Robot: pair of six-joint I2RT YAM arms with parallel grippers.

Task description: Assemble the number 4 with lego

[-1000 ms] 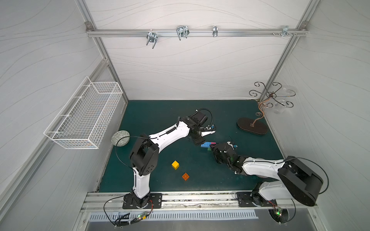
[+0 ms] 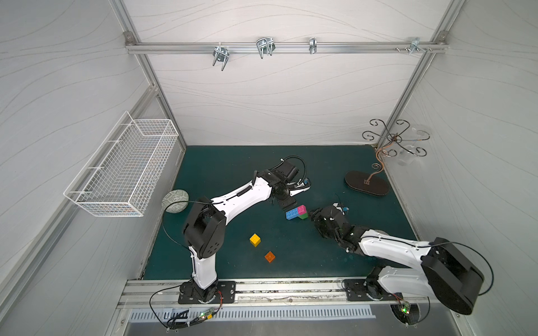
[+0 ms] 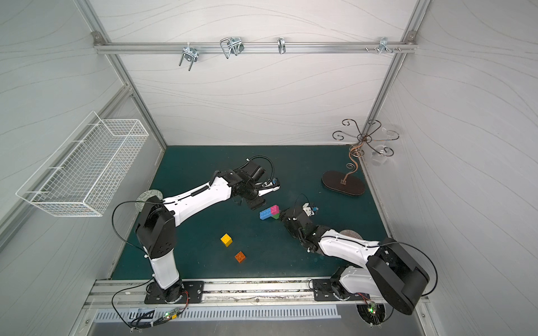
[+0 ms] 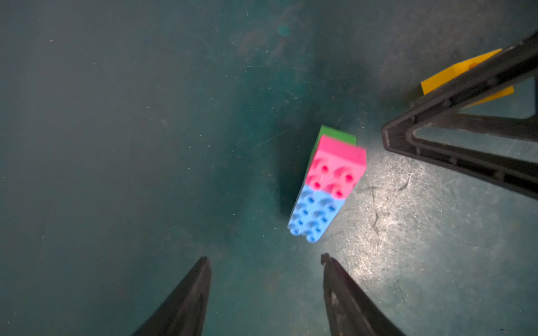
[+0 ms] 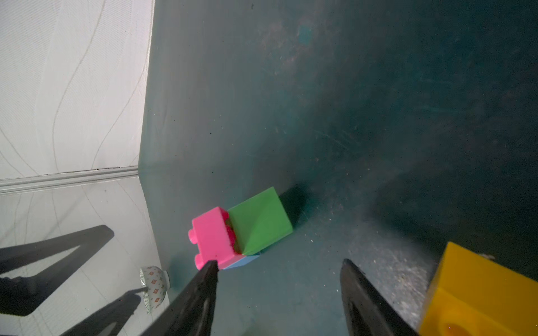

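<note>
A pink brick (image 4: 336,165) and a blue brick (image 4: 315,214) lie end to end on top of a green brick (image 5: 261,220). This small stack stands on the mat between my two arms, tilted in its heading. In the left wrist view my left gripper is open, with only bare mat between its fingers and the stack ahead of it. My right gripper also stands open, and the stack shows beyond its left finger, clear of the pads. Nearer the front lie a yellow brick (image 2: 255,240) and an orange brick (image 2: 270,257).
A white wire basket (image 2: 126,168) hangs on the left wall. At the back right stands a scrolled metal holder on a dark base (image 2: 367,183). A round patterned bowl (image 2: 175,201) sits at the left edge. Mat behind the stack is clear.
My right gripper has drawn away to the right and my left slightly to the left. The stack has turned, its pink end swinging toward the back, and more of it shows.
</note>
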